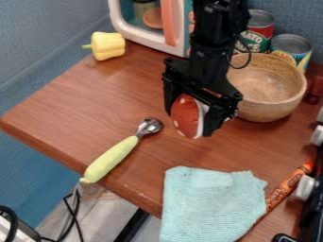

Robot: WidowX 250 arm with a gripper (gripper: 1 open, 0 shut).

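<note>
My black gripper (pixel 197 106) is at the middle of the wooden table, shut on a red and white oval object (pixel 188 117) held between its fingers, just left of the bowl. A scoop with a pale yellow handle (pixel 110 158) lies to the left, near the front edge. A light blue cloth (pixel 211 205) lies in front of the gripper.
A wooden bowl (pixel 265 88), cans (pixel 255 33), a pink and white appliance (pixel 138 21) and a yellow pepper (pixel 106 44) stand at the back. Bottles and a patterned tube (pixel 279 197) crowd the right edge. The left-middle table (pixel 82 109) is clear.
</note>
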